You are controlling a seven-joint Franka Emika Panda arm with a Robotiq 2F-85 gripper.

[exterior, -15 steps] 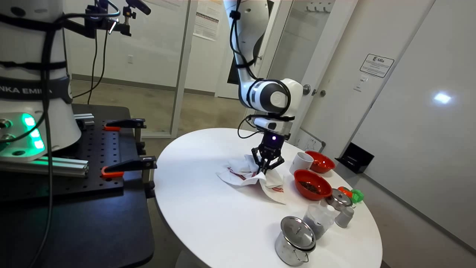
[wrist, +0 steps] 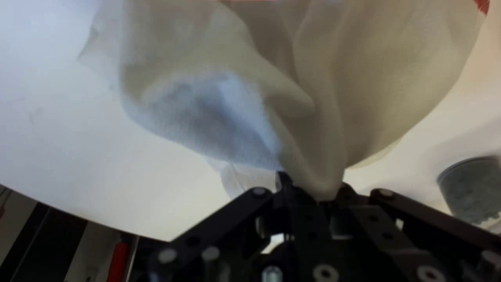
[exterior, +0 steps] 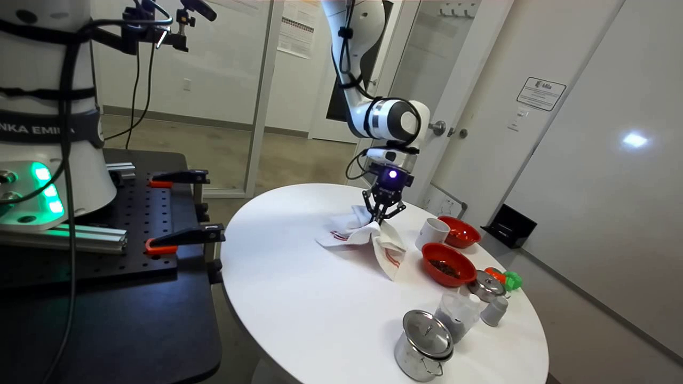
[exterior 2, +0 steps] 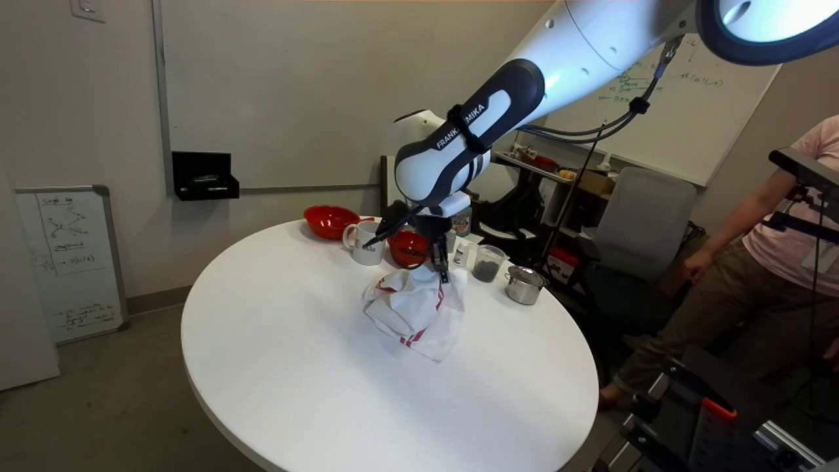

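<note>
A white cloth with red stripes [exterior: 388, 248] hangs in folds from my gripper [exterior: 378, 220], its lower parts close to the round white table [exterior: 288, 281]. In the wrist view the gripper is shut on a pinched fold of the cloth [wrist: 375, 70], which fills most of the upper picture. From the other side, in exterior view 2, the bunched cloth [exterior 2: 417, 311] droops below the fingers, a striped corner pointing toward the front. Whether its lowest edge touches the tabletop I cannot tell.
Along the table's far side stand a white mug [exterior 2: 366, 242], red bowls [exterior: 459, 231] [exterior: 446, 264], a clear container [exterior: 458, 314] and a lidded metal pot [exterior: 423, 345]. The bowl nearer the pot holds dark bits. Much of the tabletop is bare.
My gripper has risen, drawing the cloth upward with it. The cloth hangs more steeply now and its spread has narrowed.
</note>
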